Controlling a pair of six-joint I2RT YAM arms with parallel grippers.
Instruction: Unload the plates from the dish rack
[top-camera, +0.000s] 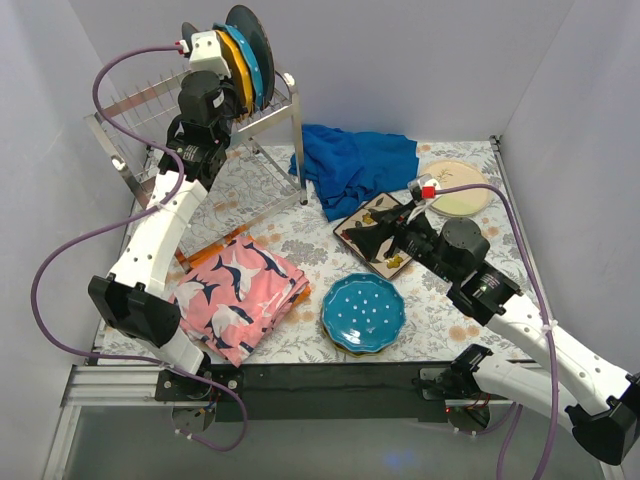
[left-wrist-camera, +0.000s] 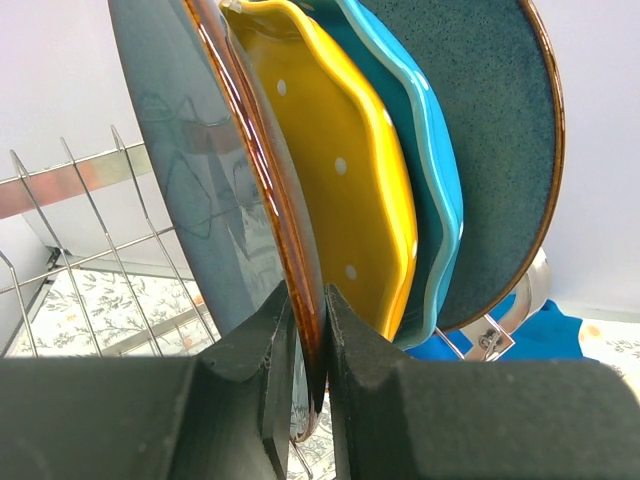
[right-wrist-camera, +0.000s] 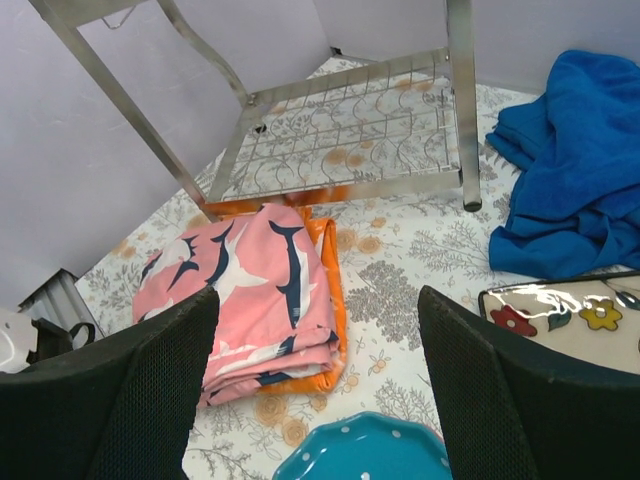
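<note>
My left gripper is shut on the brown rim of a dark grey plate (left-wrist-camera: 190, 150), which stands upright in the wire dish rack (top-camera: 160, 100). Right of it in the left wrist view lean a yellow plate (left-wrist-camera: 330, 160), a blue wavy-edged plate (left-wrist-camera: 430, 150) and another dark plate (left-wrist-camera: 500, 130). On the table lies a blue dotted plate (top-camera: 363, 313), with another edge showing beneath it. My right gripper hangs above the table, its fingers part open and nothing between them. Its tips point toward the rack side.
A folded pink cloth (top-camera: 240, 295) lies before the rack. Behind sits a crumpled blue cloth (top-camera: 355, 165). A flowered square tray (top-camera: 385, 262) lies under the right gripper, and a cream round plate (top-camera: 462, 178) at back right. Bare table surrounds the dotted plate.
</note>
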